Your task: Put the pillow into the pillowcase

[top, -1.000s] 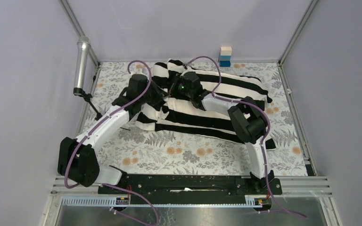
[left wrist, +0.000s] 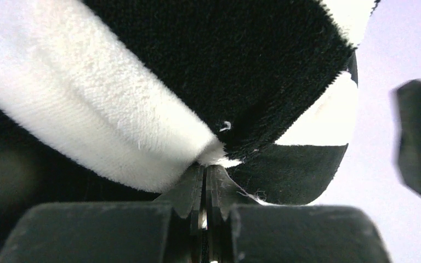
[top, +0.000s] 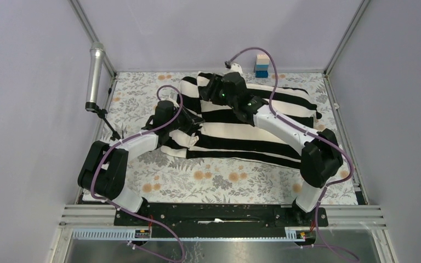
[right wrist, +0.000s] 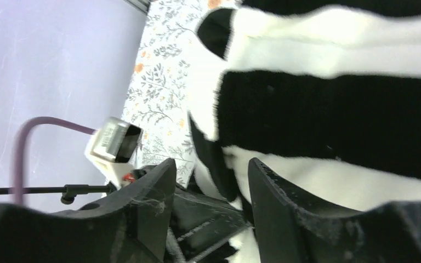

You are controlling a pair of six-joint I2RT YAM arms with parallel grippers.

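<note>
The black-and-white striped fabric of pillowcase and pillow (top: 235, 145) spreads over the table, bunched at its left end; I cannot tell where case ends and pillow begins. My left gripper (top: 195, 121) is at that bunched end, shut on striped cloth gathered at its fingertips. My right gripper (top: 211, 87) hangs over the upper left part of the fabric (right wrist: 334, 109), its fingers apart with nothing seen held between them.
A small stack of coloured blocks (top: 261, 66) stands at the back edge. Bare floral tabletop (top: 219, 183) shows at the front and left. Pale walls surround the table.
My right gripper has risen away from the cloth, its fingers now apart. My left arm has shifted down in the top view, and the fabric has moved slightly right.
</note>
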